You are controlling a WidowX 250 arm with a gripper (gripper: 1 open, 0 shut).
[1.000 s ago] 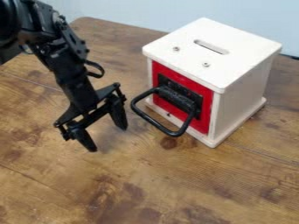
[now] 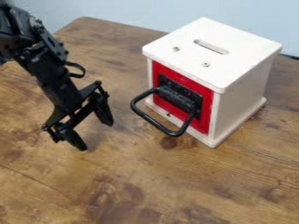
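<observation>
My black gripper (image 2: 91, 129) hangs low over the wooden table at the left, its two fingers spread apart with nothing between them. To its right stands a white wooden box (image 2: 239, 87) with a red front panel (image 2: 200, 128), a slot in the top and a black module on the front. A black loop handle (image 2: 176, 133) sticks out from that front toward my gripper, a short gap away from it.
The wooden table (image 2: 140, 188) is bare in front of the box and gripper, and behind the arm. A pale wall or surface runs along the back.
My arm and gripper have drawn back a little to the left, away from the box's handle. The box has not moved.
</observation>
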